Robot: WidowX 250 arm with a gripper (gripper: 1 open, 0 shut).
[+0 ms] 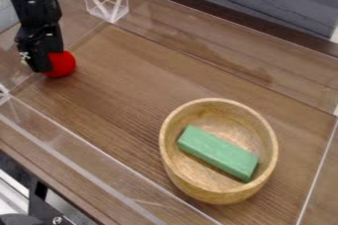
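A red toy vegetable [58, 63] rests on the wooden table at the left. My black gripper [40, 53] hangs from the upper left with its fingers at the toy vegetable's left side, partly over it; it is open. A wooden bowl [179, 158] at the lower right holds a green block [218, 153].
The middle and upper right of the wooden table [199, 41] are bare. A clear plastic piece [109, 7] stands near the top left edge.
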